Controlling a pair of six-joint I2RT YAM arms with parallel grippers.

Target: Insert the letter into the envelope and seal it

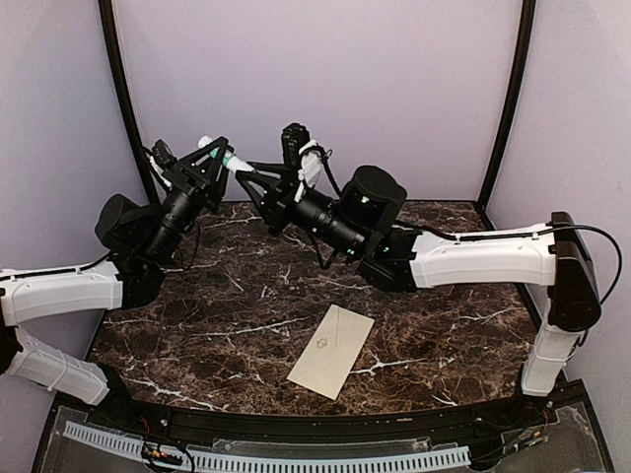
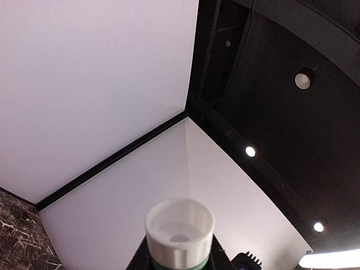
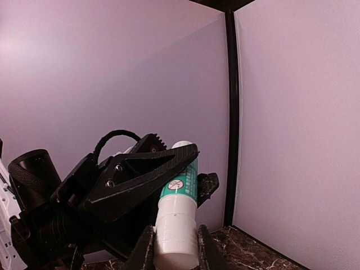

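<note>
A white and teal glue stick (image 1: 231,160) is held up in the air between both arms. My left gripper (image 1: 219,152) is shut on its teal-labelled body, which the right wrist view shows clearly. On its white end section (image 3: 176,230) my right gripper is shut. Seen from the left wrist, the round hollow white end (image 2: 179,228) sticks out past the left fingers. Below, a cream envelope (image 1: 340,355) lies flat on the table at a slant, with a small mark on its face. No separate letter shows.
The dark marbled table (image 1: 237,345) is bare around the envelope. Pale walls (image 1: 325,89) enclose the back and sides. A white ruler-like strip (image 1: 266,463) runs along the front edge.
</note>
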